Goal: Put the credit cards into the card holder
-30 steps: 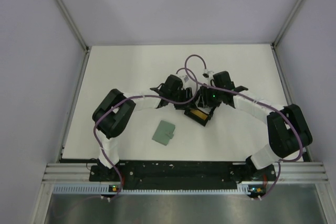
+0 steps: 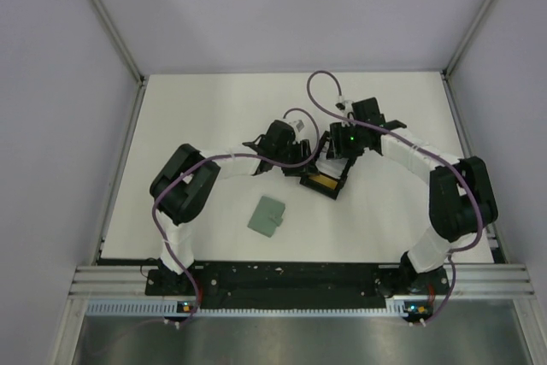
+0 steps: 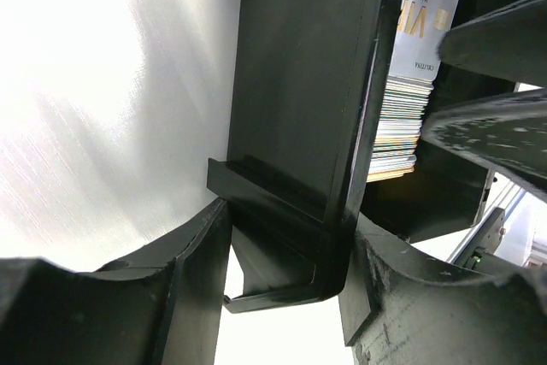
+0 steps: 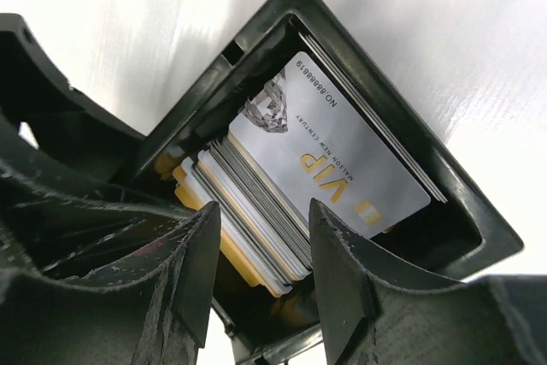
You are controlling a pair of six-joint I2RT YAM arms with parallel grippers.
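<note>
The black open-topped card holder point(image 2: 323, 191) is tilted near the middle of the table. Inside are a stack of cards seen edge-on point(image 4: 256, 215) and a silver VIP card point(image 4: 329, 147) lying flat with its face showing. My left gripper is shut on a corner of the holder, one finger on each side of its wall. Over the cards, my right gripper stands open, its fingertips apart and nothing clearly held between them. In the left wrist view, its fingers point(image 3: 504, 44) point at the card stack from the right.
A grey-green flat piece point(image 2: 267, 216) with a small tab lies on the white table point(image 2: 205, 104), in front of the left gripper. Both grippers are close together around the holder. The left, back and front right of the table are clear.
My right gripper has shifted slightly back, away from the table's front edge, and its elbow has swung inward. More of the silver card shows from above. The left arm has hardly moved.
</note>
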